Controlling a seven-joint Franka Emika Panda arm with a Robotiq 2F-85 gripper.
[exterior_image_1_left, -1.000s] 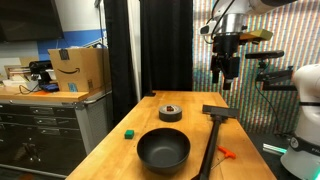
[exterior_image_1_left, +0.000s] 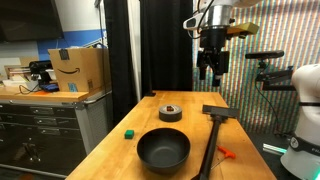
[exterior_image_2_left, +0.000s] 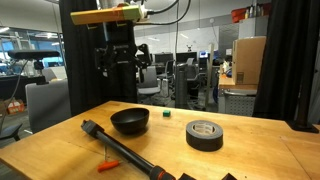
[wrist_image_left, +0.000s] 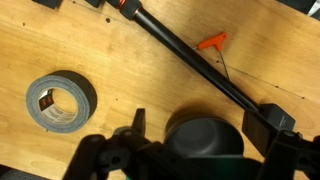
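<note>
High over the table hangs my gripper (exterior_image_1_left: 209, 77), its fingers spread apart with nothing between them. Under it in the wrist view lies a black bowl (wrist_image_left: 203, 137), partly covered by the gripper body; the bowl (exterior_image_1_left: 163, 148) looks empty in exterior view 1. A roll of grey tape (wrist_image_left: 82, 100) rests flat to the left in the wrist view. Across the table runs a long black bar-shaped tool (wrist_image_left: 195, 60). Close beside that tool is a small orange-red tool (wrist_image_left: 212, 42) with a thin shaft. A small green block (exterior_image_1_left: 129, 134) sits near the bowl.
The wooden table (exterior_image_2_left: 255, 145) has much bare surface around the tape. Black curtains (exterior_image_1_left: 122, 60) hang behind it. A cardboard box (exterior_image_1_left: 80, 68) stands on a drawer cabinet away from the table.
My gripper has moved a little up and to the left in exterior view 1. The objects on the table have stayed where they were.
</note>
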